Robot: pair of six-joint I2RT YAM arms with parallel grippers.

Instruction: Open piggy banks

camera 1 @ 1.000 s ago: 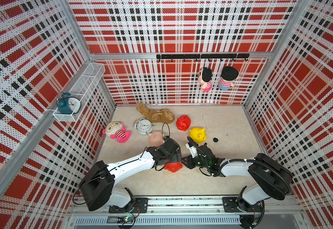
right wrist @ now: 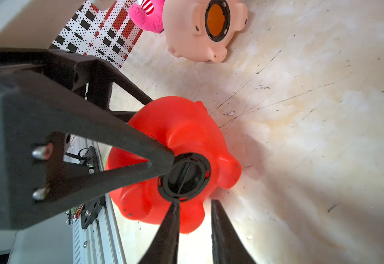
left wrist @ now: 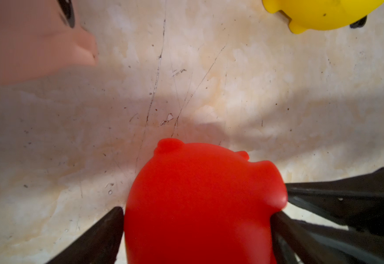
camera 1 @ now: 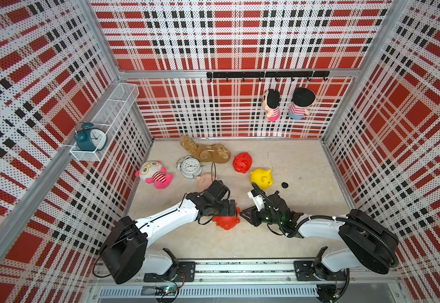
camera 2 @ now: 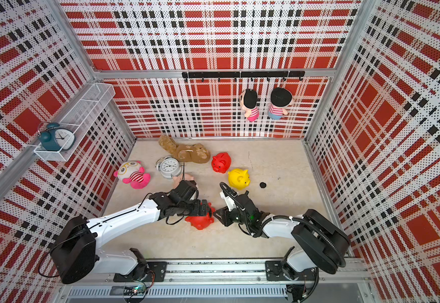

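Note:
A red piggy bank (camera 1: 225,222) sits at the front middle, with my left gripper (camera 1: 230,207) above it, open, its fingers either side of the body in the left wrist view. The bank's black round plug (right wrist: 184,176) faces my right gripper (camera 1: 246,214), which is just to its right; the right wrist view shows its narrow fingertips a small gap apart, below the plug, nothing seen between them. A pink piggy bank (right wrist: 187,30) shows an open orange-lined hole. Another red bank (camera 1: 242,162) and a yellow bank (camera 1: 261,178) stand farther back.
A pink plush toy (camera 1: 154,176), a silver clock (camera 1: 189,168) and a brown plush (camera 1: 212,154) lie at the back left. A small black disc (camera 1: 284,185) lies right of the yellow bank. The table's right side is mostly clear.
The left arm has shifted slightly left, and more of the front red bank shows from above. My right gripper has moved slightly, its arm reaching a little lower and rightward.

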